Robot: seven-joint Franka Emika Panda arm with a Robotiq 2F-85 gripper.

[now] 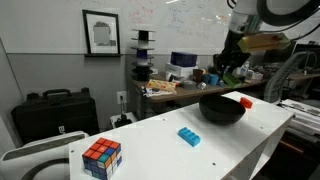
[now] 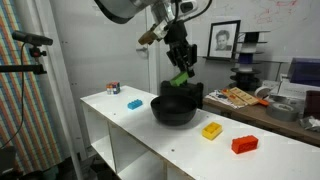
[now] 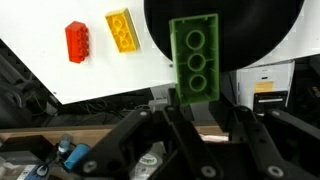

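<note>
A green toy brick (image 3: 195,58) is held in my gripper (image 2: 179,67), which is shut on it. Below it stands a black bowl (image 2: 172,109) on the white table; the wrist view shows the brick in front of the edge of the bowl (image 3: 240,45). In exterior view 1 the brick (image 1: 232,77) hangs above the right part of the bowl (image 1: 222,109). The brick is clear of the bowl, in the air. Part of the fingers is hidden behind the brick in the wrist view.
Beside the bowl lie a yellow brick (image 2: 211,131) and a red brick (image 2: 244,145). A blue brick (image 1: 189,136) and a Rubik's cube (image 1: 102,158) rest on the other side. Behind the table is a wooden bench (image 2: 272,117) with various items. Bare table surrounds the blue brick.
</note>
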